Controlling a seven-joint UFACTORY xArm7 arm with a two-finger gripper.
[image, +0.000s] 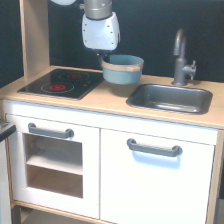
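A blue-green pot (122, 72) hangs slightly above the counter, between the stove and the sink, tilted a little. My white gripper (103, 58) comes down from the top left and meets the pot's left side. The gripper appears shut on the pot, though its fingertips are small and dark against the wall.
On the left lies a black stovetop (62, 83) with red rings, bare now. A metal sink (170, 98) is set in the wooden counter (107, 97) at right, with a grey faucet (181, 60) standing behind it. White cabinets (158, 180) fill the front.
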